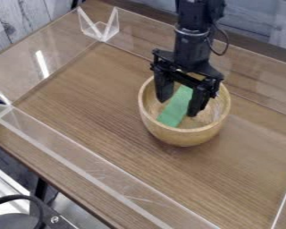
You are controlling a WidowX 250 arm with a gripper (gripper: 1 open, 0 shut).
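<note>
My gripper [184, 89] is black and stands open, reaching down into a round wooden bowl [182, 134] at the centre right. A green oblong object [174, 111] lies slanted in the bowl between and below the dark fingers, which partly hide its upper end. Whether the fingers touch it I cannot tell.
The bowl stands on a wooden table [79, 116] with broad bare areas to the left and front. A clear angular object [97, 27] is at the back left. A dark cable [26, 204] lies at the lower left edge.
</note>
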